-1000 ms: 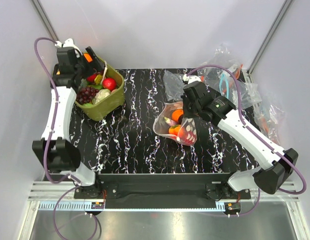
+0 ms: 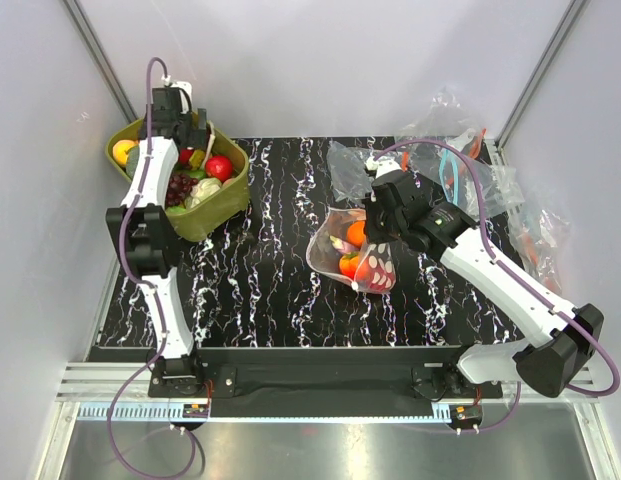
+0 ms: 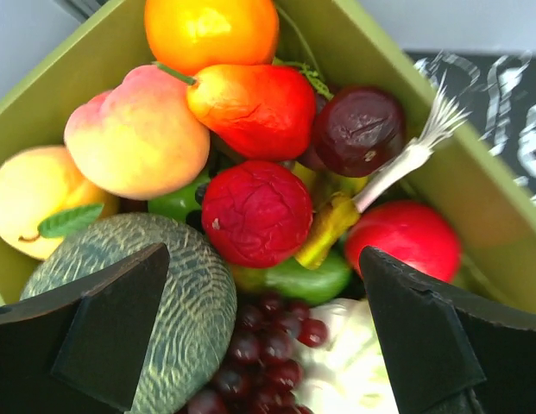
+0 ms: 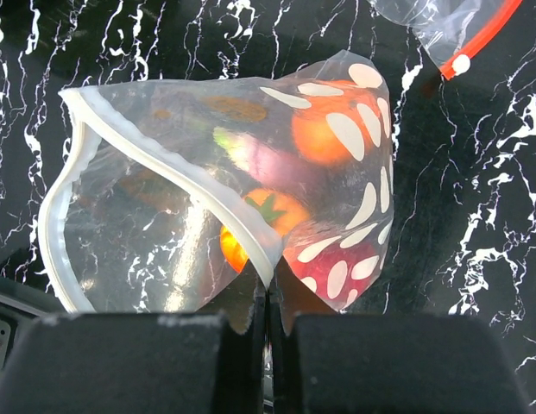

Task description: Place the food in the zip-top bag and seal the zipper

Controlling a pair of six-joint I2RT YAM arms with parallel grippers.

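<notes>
A clear zip top bag (image 4: 224, 172) with a white zipper edge and white oval dots lies on the table, its mouth spread apart. Inside it are an orange (image 4: 324, 129), a pink-and-white piece (image 4: 259, 155) and an orange tomato-like piece (image 4: 280, 211); something red shows behind the dots. My right gripper is shut at the zipper edge, pinching the thin film. Over the green bin (image 2: 212, 215) of food hangs my left gripper, wide open with nothing between its fingers. Below it are a dark red ball-shaped food (image 3: 257, 213), grapes (image 3: 268, 345) and a melon (image 3: 155, 302).
Also in the bin are a peach (image 3: 138, 134), a red pepper (image 3: 255, 108) and a spring onion (image 3: 397, 172). Other clear bags (image 2: 445, 120) lie at the back right. Between bin and bag the marbled table (image 2: 280, 190) is bare.
The left arm has swung right and come further over the bin, its gripper now lower above the food. The right arm has barely shifted, and the bag stays in place.
</notes>
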